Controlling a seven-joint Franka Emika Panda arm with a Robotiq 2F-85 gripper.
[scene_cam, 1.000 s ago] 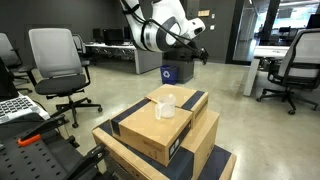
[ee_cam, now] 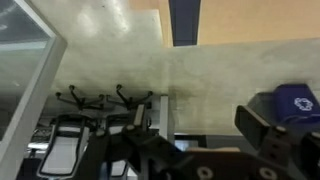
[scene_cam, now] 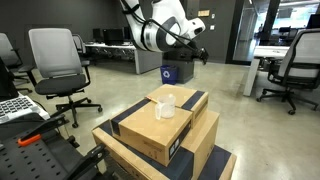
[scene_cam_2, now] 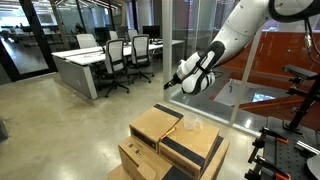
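Observation:
My gripper is open at the bottom of the wrist view, with floor and furniture showing between its fingers and nothing held. In exterior view 1 the white arm reaches out above and behind the boxes, and its gripper hangs high, well clear of them. A clear cup-like container stands on top of a cardboard box. The same container looks faint in exterior view 2. It is not seen in the wrist view, where only part of a box shows along the top edge.
Several cardboard boxes with dark tape are stacked as steps, including a rear box. A dark table stands at the lower left. Office chairs and a blue bin are farther back. Open floor surrounds the stack.

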